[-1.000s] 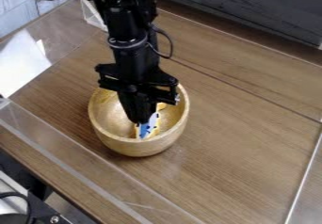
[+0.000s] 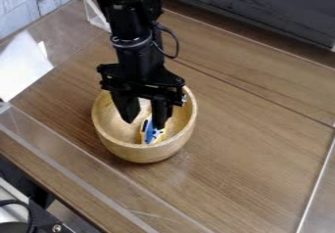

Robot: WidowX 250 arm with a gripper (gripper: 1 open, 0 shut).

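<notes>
A wooden bowl (image 2: 144, 149) stands on the table, and inside it lies a small blue and white object (image 2: 153, 130). My black gripper (image 2: 144, 110) hangs from above into the bowl's upper part, its fingers spread apart above and around that object, holding nothing that shows. The arm hides part of the bowl's back rim.
The wooden table (image 2: 249, 149) is clear to the right and behind the bowl. A grey wall runs along the back. A pale sheet lies at the left, and the table's edge with dark hardware is at the lower left.
Over the last second my gripper's fingers have spread apart, uncovering more of the blue and white object. The bowl has stayed in place.
</notes>
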